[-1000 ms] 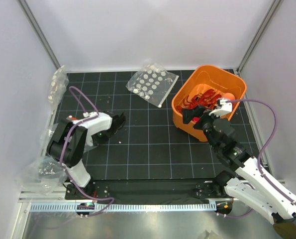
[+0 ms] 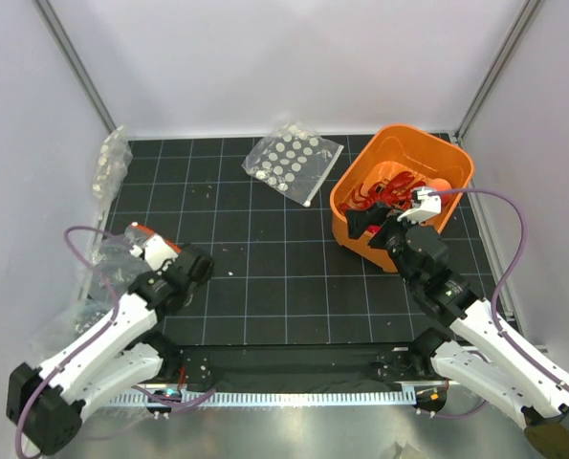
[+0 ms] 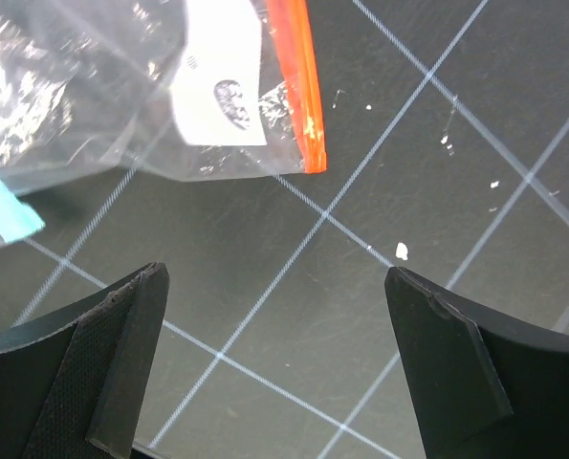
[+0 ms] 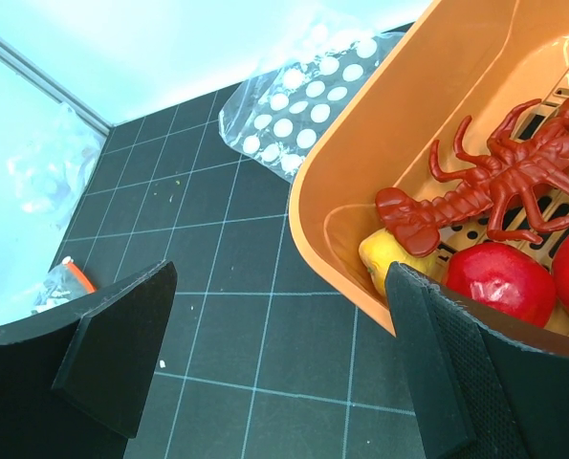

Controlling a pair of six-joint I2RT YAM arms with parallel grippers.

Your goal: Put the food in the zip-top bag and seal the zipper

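A clear zip bag with an orange zipper (image 3: 300,86) lies flat at the left of the mat, beside a cyan-edged piece (image 3: 2,206). My open left gripper hangs over bare mat just beside it. An orange bin (image 2: 408,143) at right holds a red lobster (image 4: 518,167), red fruit (image 4: 494,282) and a yellow item (image 4: 389,251). My right gripper stands open at the bin's near left, with nothing held.
A dotted clear bag (image 2: 289,163) lies at the back middle, another (image 2: 112,167) at the back left edge. The middle of the dark mat (image 2: 274,277) is clear. Pale walls border the mat.
The left arm has swung down and back toward the near left, uncovering more of the orange-zipper bag in the top view. The right arm stays put.
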